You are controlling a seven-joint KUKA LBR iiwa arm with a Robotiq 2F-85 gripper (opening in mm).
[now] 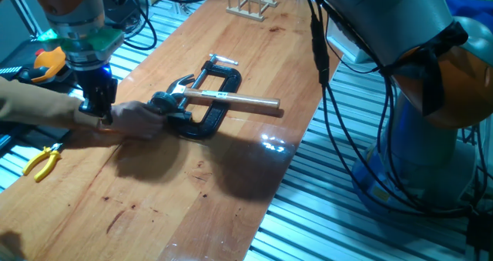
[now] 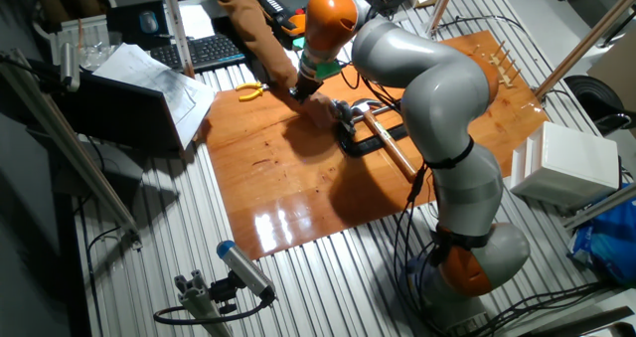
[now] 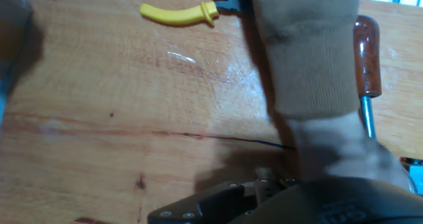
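My gripper [image 1: 98, 111] points down over the table's far-left side, just above a person's sleeved forearm [image 1: 46, 107]. Whether its fingers stand apart is unclear, as the wrist view shows only dark finger parts along the bottom. The person's hand [image 1: 139, 120] reaches the left end of a black C-clamp [image 1: 225, 99]. Across the clamp lies a hammer with a wooden handle [image 1: 246, 101]. A screwdriver's brown handle [image 3: 367, 55] shows beside the sleeve in the wrist view; the hand hides part of its shaft. Yellow-handled pliers [image 1: 45, 163] lie near the table's left edge.
A small wooden rack [image 1: 250, 3] stands at the table's far end. Beyond the left edge are an orange-and-black tool [image 1: 50, 63] and a keyboard [image 2: 204, 54]. The near part of the wooden table [image 1: 154, 215] is bare.
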